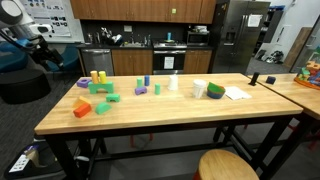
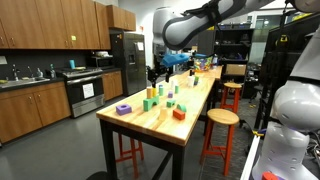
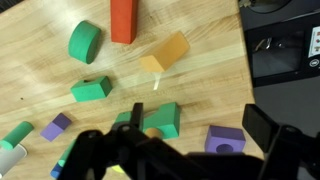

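Observation:
My open gripper hangs over the left end of the wooden table, with its two dark fingers (image 3: 265, 130) spread wide. Below it in the wrist view lie a green block (image 3: 166, 120) and a purple block (image 3: 225, 139). Farther up that view are an orange block (image 3: 165, 52), a long red block (image 3: 123, 20), a round green piece (image 3: 84, 41) and a smaller green block (image 3: 92, 89). In exterior view 1 the gripper (image 1: 50, 63) is at the far left, above and apart from the blocks. Nothing shows between its fingers.
A green bowl (image 1: 216, 90), a white cup (image 1: 199, 88) and a white paper (image 1: 237, 93) stand or lie farther right. The table's front right is clear. A wooden stool (image 1: 226, 165) stands before it. A dark bin (image 1: 40, 157) is on the floor.

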